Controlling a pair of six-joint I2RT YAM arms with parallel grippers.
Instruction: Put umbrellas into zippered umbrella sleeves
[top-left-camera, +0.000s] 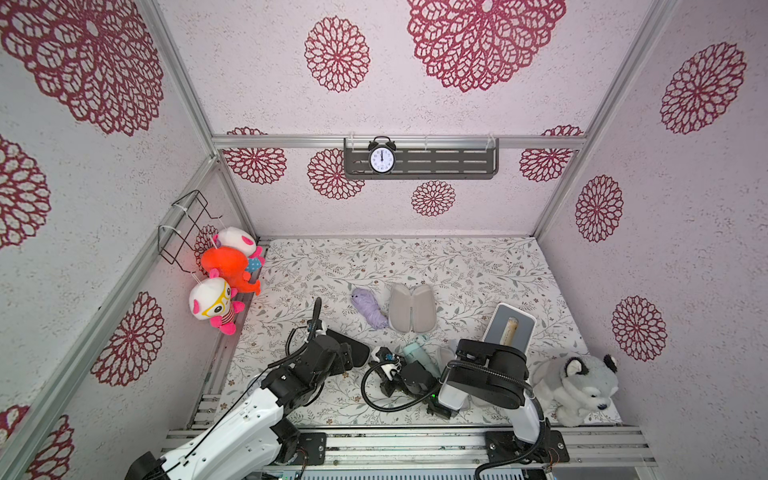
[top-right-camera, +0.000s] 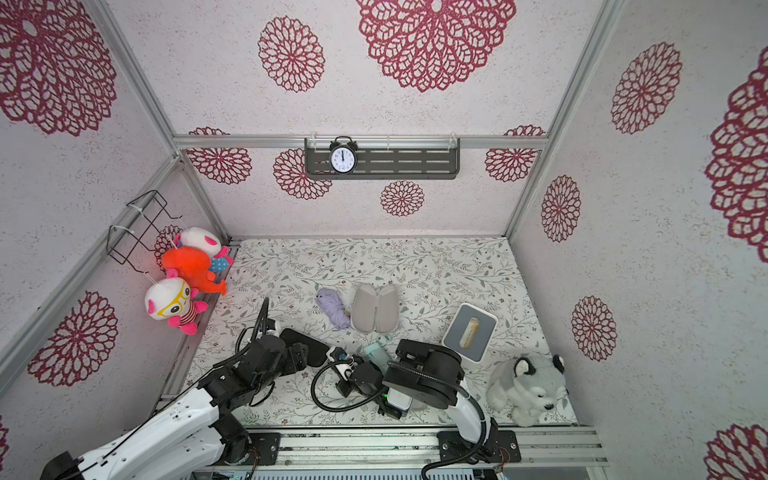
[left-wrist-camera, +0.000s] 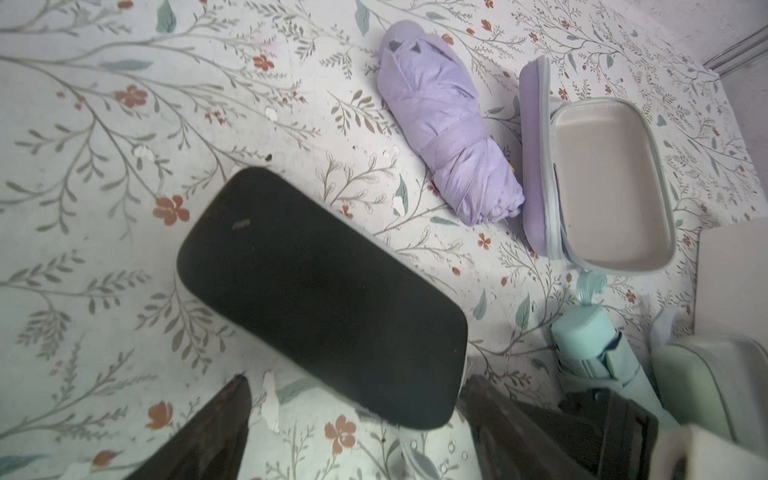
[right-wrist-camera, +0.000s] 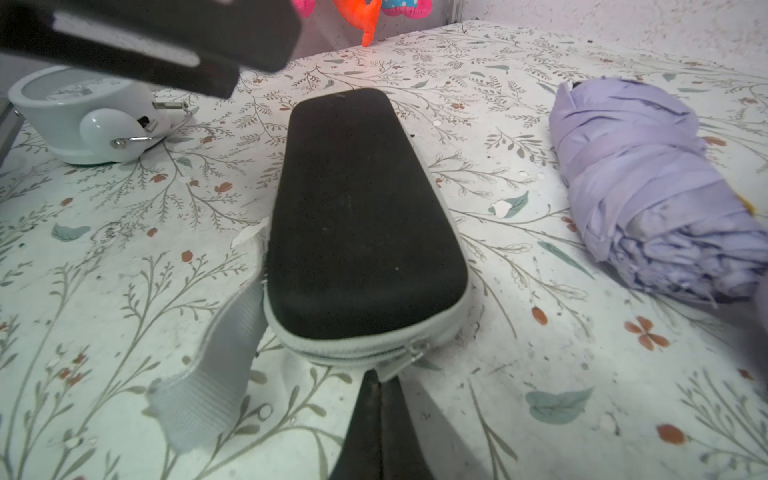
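Observation:
A black case with a grey zipper edge lies closed on the table; whatever is inside is hidden. My left gripper is open above its near side, with nothing between the fingers. The right gripper is shut, its tips just below the zipper pull at the case's near end; I cannot tell whether they touch it. Beyond the case lies a wrapped lilac umbrella, beside an open lilac sleeve with a pale lining. A teal umbrella sits by the right arm, next to a greenish sleeve.
A grey-topped tray holding a pale stick stands at the right, with a husky plush in front of it. A white round device sits left of the case. The back of the table is clear.

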